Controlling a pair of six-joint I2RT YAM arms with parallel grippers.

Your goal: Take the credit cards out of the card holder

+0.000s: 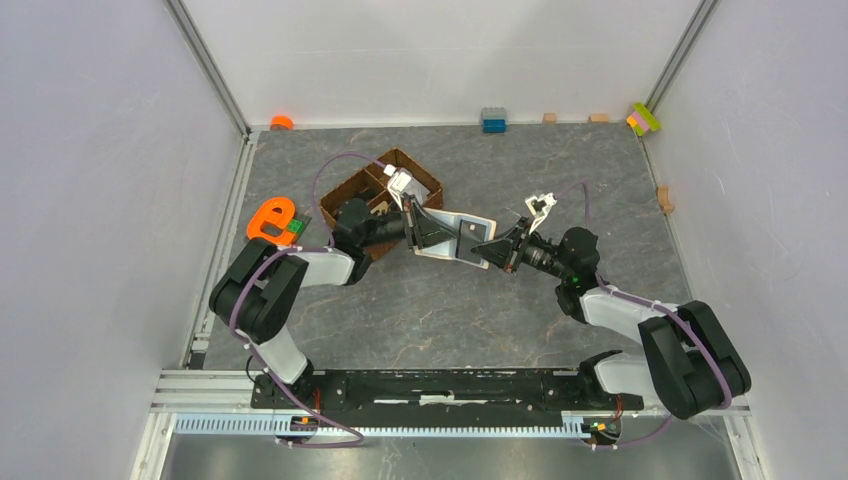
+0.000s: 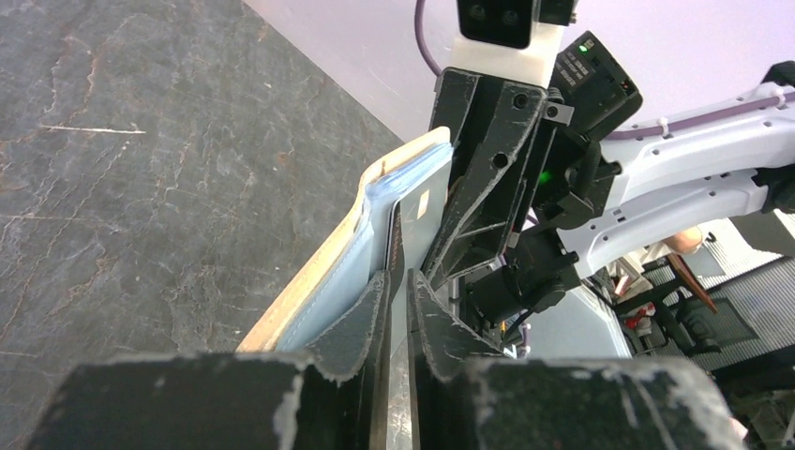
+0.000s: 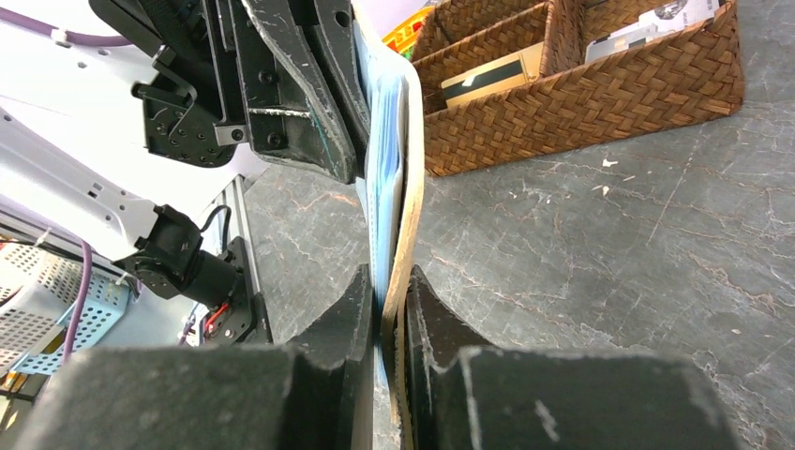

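Observation:
The card holder (image 1: 447, 219), open with pale bluish sleeves and a tan cover, hangs between my two grippers above the table. A dark card (image 1: 468, 240) lies on its right half. In the right wrist view, my right gripper is shut on the holder, its fingers on both sides of the tan cover and sleeves. My left gripper is at the holder from the other side. A narrow gap shows between its fingertips, next to a dark edge (image 2: 396, 239) and the pale sleeve (image 2: 422, 206). Whether either fingertip touches a card is hard to see.
Behind the left arm stands a brown woven basket (image 1: 430, 187) with compartments; a yellowish card (image 3: 492, 79) lies inside it. An orange toy (image 1: 268, 222) is at the left, a blue block (image 1: 494, 126) at the back. The front middle of the table is clear.

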